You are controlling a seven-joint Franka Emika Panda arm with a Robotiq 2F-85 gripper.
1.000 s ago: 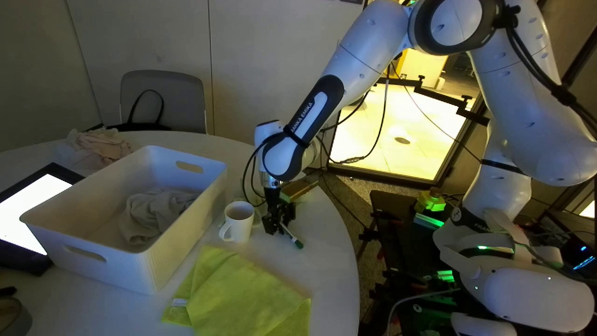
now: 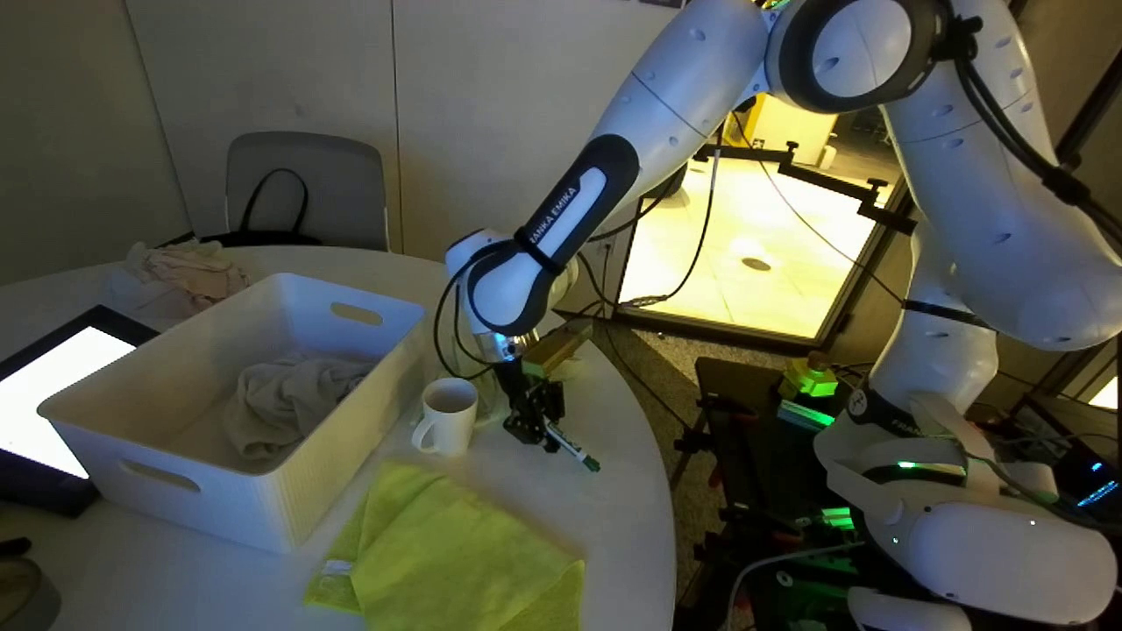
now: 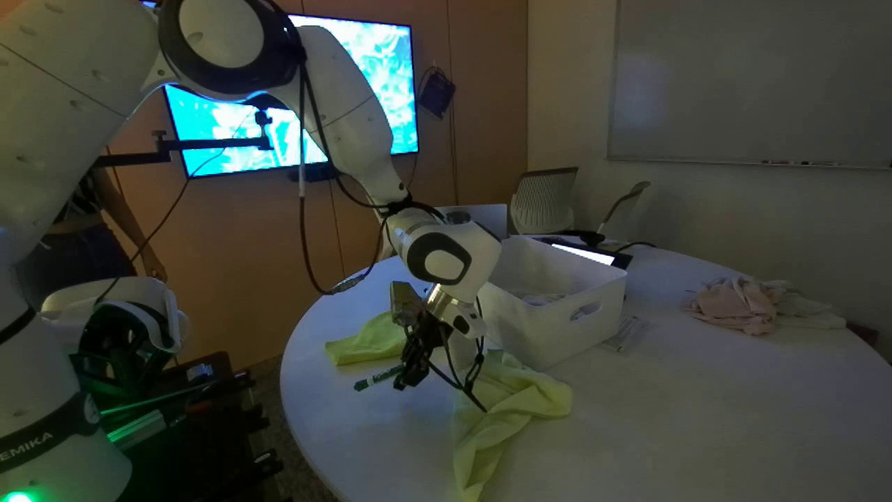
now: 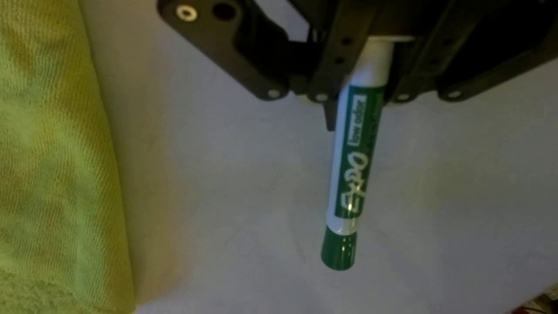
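A green and white marker [image 4: 351, 172] is pinched at its pale end by my gripper, which is shut on it. The green cap [image 4: 338, 250] points away from the fingers. In exterior view 1 my gripper [image 2: 536, 414] hangs over the table just right of a white mug [image 2: 448, 415], with the marker [image 2: 573, 447] slanting down to the right. From the other side, exterior view 2 shows the marker [image 3: 378, 376] sticking out left of the gripper [image 3: 410, 368]. The mug is hidden there behind the arm.
A yellow-green cloth [image 2: 463, 557] lies in front of the mug. Left of the mug stands a white bin [image 2: 347, 463] with a grey cloth [image 2: 284, 405] inside. Beyond it are a lit screen [image 2: 53, 389] and crumpled cloths [image 2: 195, 268]. Bare table shows toward the right edge.
The forearm and wrist have shifted left and the gripper has tilted. The marker's capped end has swung to the right, still held. The mug, bin and cloth have not moved.
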